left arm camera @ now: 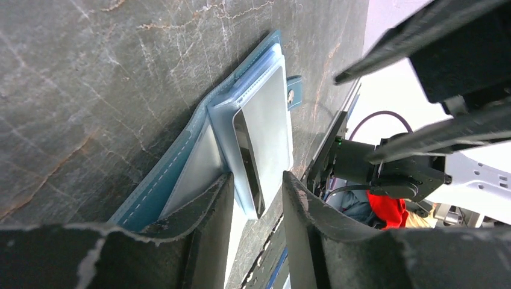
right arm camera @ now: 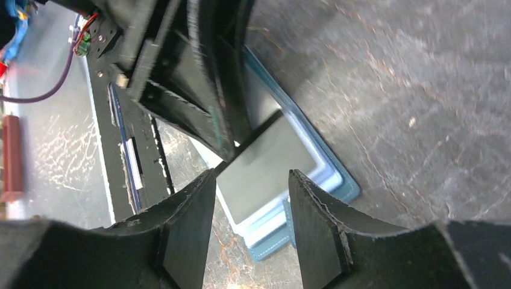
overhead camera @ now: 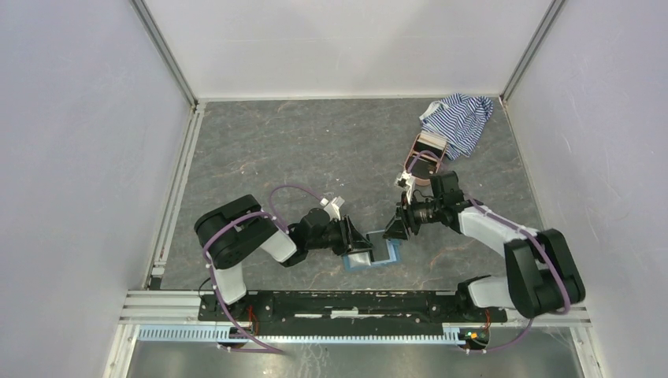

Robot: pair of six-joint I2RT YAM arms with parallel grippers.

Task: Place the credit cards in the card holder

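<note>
The blue card holder [overhead camera: 354, 264] lies opened on the table near the front edge. A flat grey card [right arm camera: 271, 168] rests on its right half, seemingly inside a clear sleeve [left arm camera: 274, 78]; a dark strip shows along the sleeve's near edge. My left gripper is part open, its fingertips on either side of that edge with a gap between them. Over the holder's right side, my right gripper stands open and nothing is between its fingers. Whether the left fingers touch the sleeve, I cannot tell.
A pinkish box [overhead camera: 409, 161] with dark and pale contents stands at the back right, beside a striped cloth [overhead camera: 461, 118]. Both arms crowd the holder. The table's back left is free.
</note>
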